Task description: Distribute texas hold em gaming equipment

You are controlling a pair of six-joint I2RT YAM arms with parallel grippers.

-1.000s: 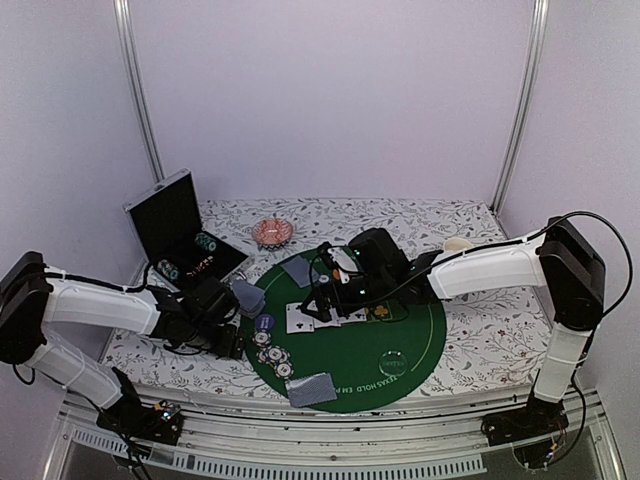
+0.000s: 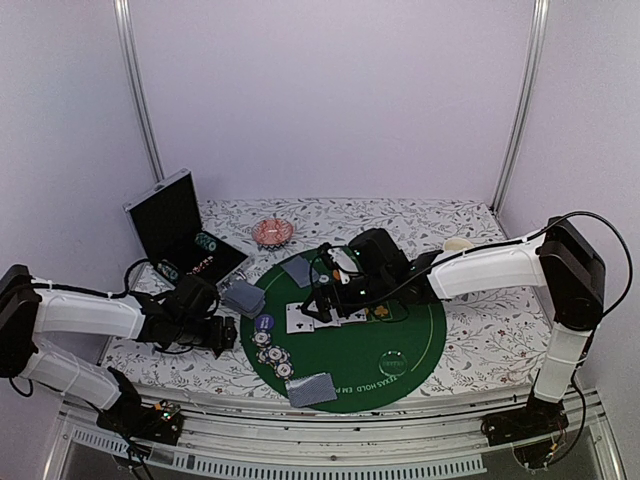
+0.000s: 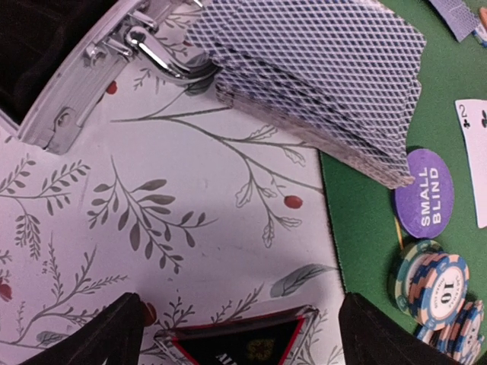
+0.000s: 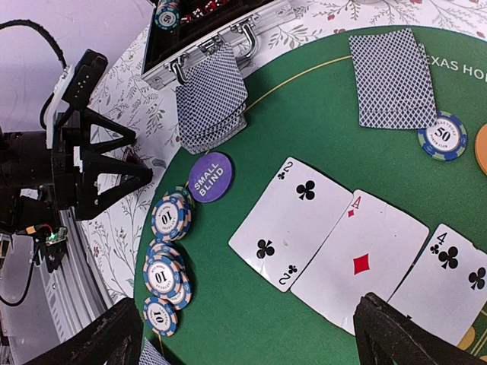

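My left gripper stands open low over the white patterned cloth, left of the green mat. Between its fingers in the left wrist view shows a dark piece with a red rim (image 3: 247, 338), its lower part cut off by the frame. My right gripper hangs open above the mat, with face-up cards, a two of clubs (image 4: 289, 224), an ace of diamonds (image 4: 361, 262) and a four of clubs (image 4: 449, 281), in front of it. A purple small blind button (image 4: 211, 177) and stacks of chips (image 4: 171, 217) lie along the mat's left side.
An open black case (image 2: 190, 235) stands at the back left. Beside it sits a deck of cards (image 2: 243, 297). Face-down cards lie at the mat's front (image 2: 312, 390) and back (image 4: 392, 80). A red patterned bowl (image 2: 272, 232) is behind. The mat's front right is mostly clear.
The left arm has drawn back a little to the left, away from the mat's edge, showing more of the deck. My right arm and the items on the mat have stayed still.
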